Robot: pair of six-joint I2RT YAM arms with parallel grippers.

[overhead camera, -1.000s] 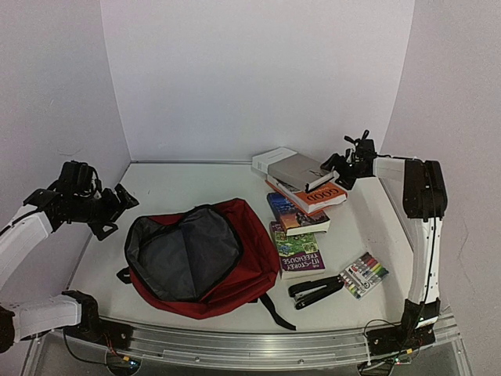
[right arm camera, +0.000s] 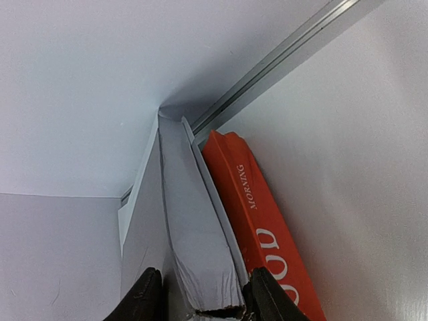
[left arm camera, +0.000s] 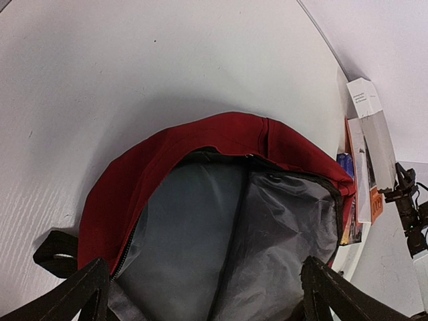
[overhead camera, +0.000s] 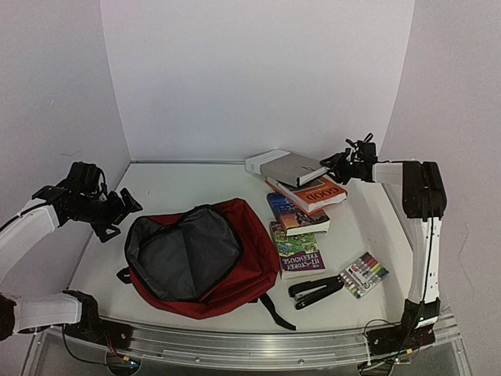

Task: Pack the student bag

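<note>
The red backpack [overhead camera: 261, 248] lies unzipped at the left-centre of the table, its grey inside showing. In the left wrist view the backpack's red rim [left arm camera: 231, 128] lies below my open left gripper, nothing between its fingers. At the back, a grey book [overhead camera: 293, 167] with a white spine lies over an orange book [overhead camera: 325, 193]. My right gripper [overhead camera: 333, 166] is at the grey book's right end. In the right wrist view, its narrowed fingers [right arm camera: 148, 294] stand on either side of the grey book's [right arm camera: 194, 227] thickness, shut on it.
Below the orange book lie a blue-orange book [overhead camera: 301, 215] and a green-purple book [overhead camera: 299, 252]. A black stapler [overhead camera: 317, 290] and a pack of coloured markers [overhead camera: 362, 274] sit at front right. Clear table lies behind the backpack.
The grey book has shifted slightly left over the orange book, with my right gripper at its end. My left gripper has moved a little down. The backpack and other items are unmoved.
</note>
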